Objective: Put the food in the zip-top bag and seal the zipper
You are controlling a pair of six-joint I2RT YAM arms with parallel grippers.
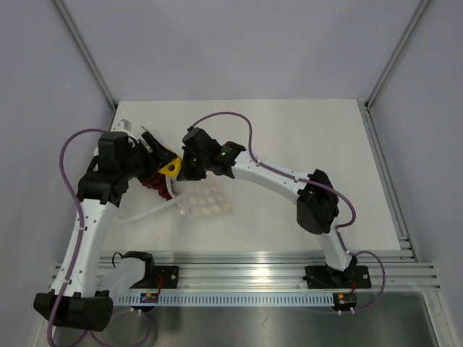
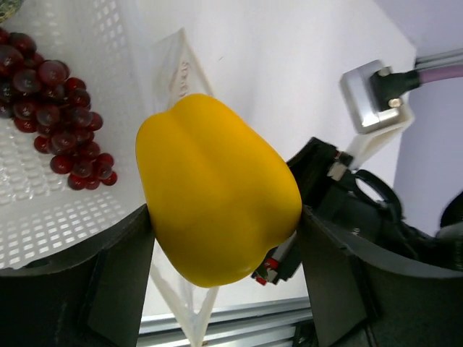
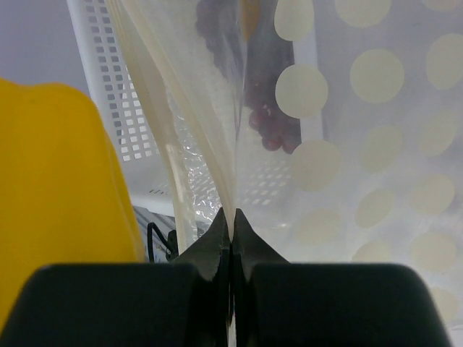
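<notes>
My left gripper has its fingers spread around a yellow bell pepper (image 2: 217, 184), which fills the space between them above the white basket (image 2: 65, 224) of red grapes (image 2: 61, 112). The pepper also fills the left of the right wrist view (image 3: 51, 188). My right gripper is shut on the edge of the clear zip top bag (image 3: 376, 144) with pale dots, pinched near its opening. The grapes show blurred behind the plastic in that view.
The basket stands at the left of the white table, under my left arm. The table's right and back areas are clear, apart from my right arm reaching across the middle.
</notes>
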